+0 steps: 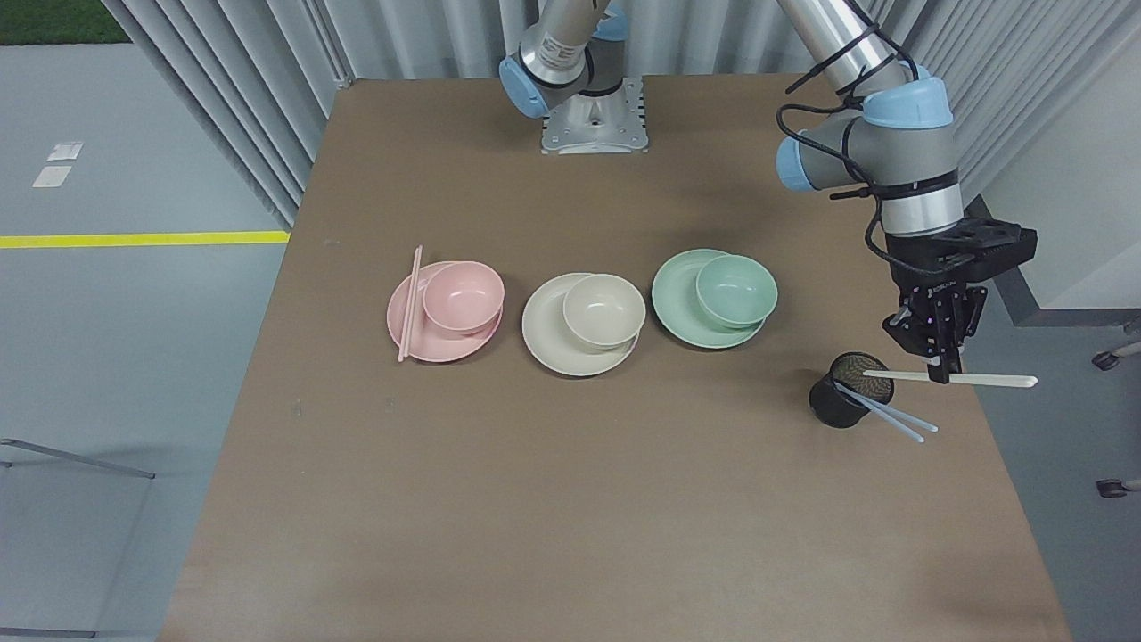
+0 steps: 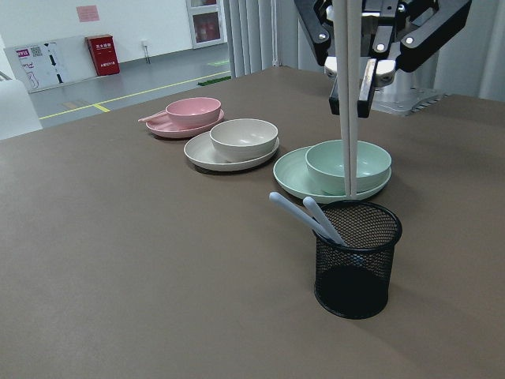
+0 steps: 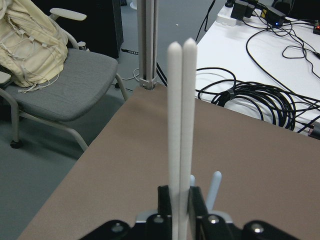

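My gripper (image 1: 941, 369) is shut on a pair of white chopsticks (image 1: 1000, 380) (image 2: 349, 110) (image 3: 181, 115), held over a black mesh pencil cup (image 1: 840, 401) (image 2: 353, 284) near the table's right edge. Light blue chopsticks (image 1: 898, 422) (image 2: 293, 212) lean out of that cup. The white chopsticks' lower ends appear at or just above the cup's rim in the left view; whether they are inside cannot be told.
Left of the cup stand a green plate (image 1: 674, 300) with bowl, a white plate (image 1: 545, 332) with bowl, and a pink plate (image 1: 439, 348) with bowl and pink chopsticks (image 1: 409, 305). The table's front half (image 1: 599, 514) is clear.
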